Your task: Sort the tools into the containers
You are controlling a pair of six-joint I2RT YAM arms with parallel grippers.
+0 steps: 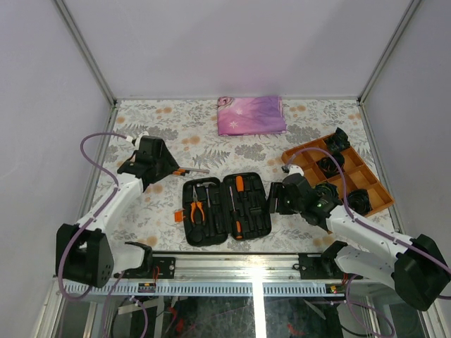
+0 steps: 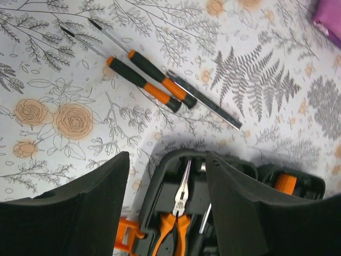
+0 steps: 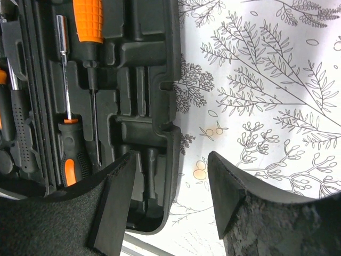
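Observation:
The black toolbox (image 1: 217, 182) lies unfolded mid-table, with orange-handled pliers (image 1: 198, 210) and several other tools in its moulded slots. Behind its left half, the left wrist view shows two orange-and-black screwdrivers (image 2: 137, 78) (image 2: 162, 78) side by side and a silver metal rod (image 2: 205, 100) close to their handles. My left gripper is open and empty, above the table near the box's back left corner. Beside the box's right edge, my right gripper stands part open with nothing between its fingers. In the box, a long screwdriver (image 3: 89, 24) and a shorter screwdriver (image 3: 74, 152) lie near it.
At the right stands an orange compartment tray (image 1: 361, 174) holding coils of black cable (image 1: 359, 201). A folded pink-purple cloth (image 1: 250, 115) lies at the back. An orange piece (image 1: 179, 216) sticks out at the box's left side. Between cloth and box the table is clear.

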